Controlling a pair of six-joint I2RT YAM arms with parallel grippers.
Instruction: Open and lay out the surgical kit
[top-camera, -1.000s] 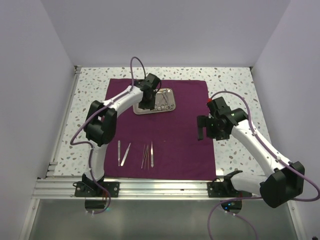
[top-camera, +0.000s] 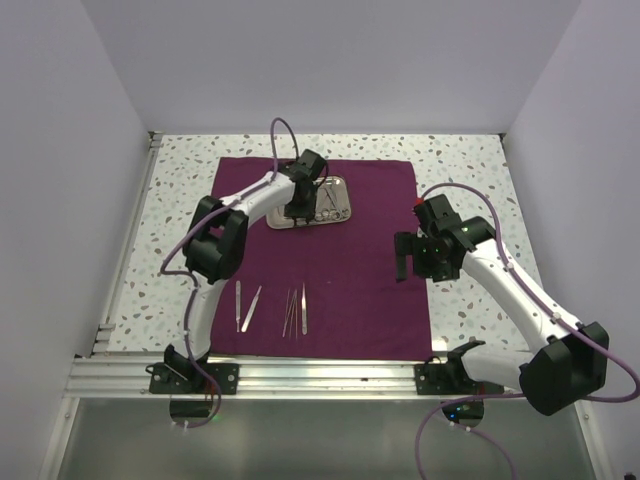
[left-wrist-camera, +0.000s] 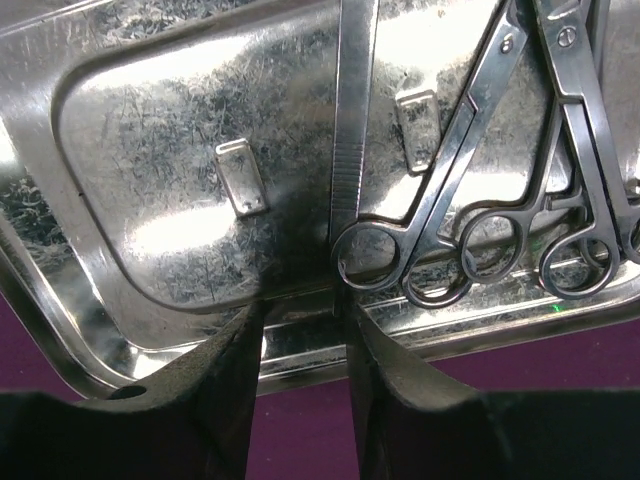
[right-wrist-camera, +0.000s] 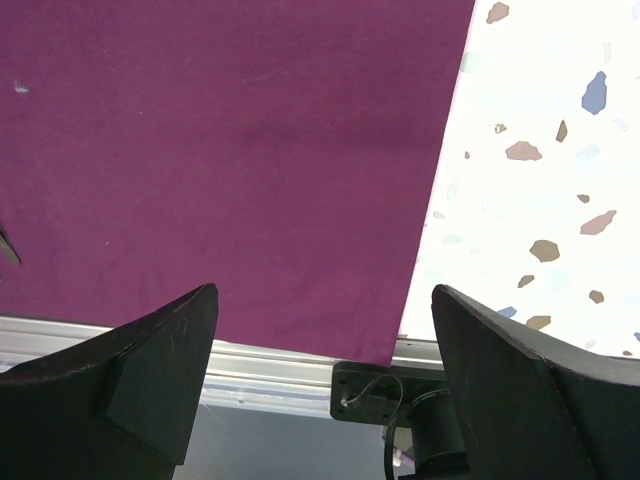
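Note:
The metal tray lies on the purple cloth at the back, partly hidden by my left arm. In the left wrist view, a long flat metal instrument lies in it beside ring-handled scissor-like tools. My left gripper is over the tray's near edge, partly open. The flat instrument's lower end sits close to its right fingertip; whether they touch I cannot tell. At the right side of the cloth my right gripper stands wide open with nothing between its fingers. Slim instruments lie spread at the cloth's front left.
Two small raised metal clips stand on the tray floor. The middle and front right of the purple cloth are bare. Speckled tabletop borders the cloth on both sides, and a metal rail runs along the front edge.
The left arm has shifted slightly right and towards the front, its gripper now nearer the tray's near edge. The right arm and the laid-out instruments have not moved.

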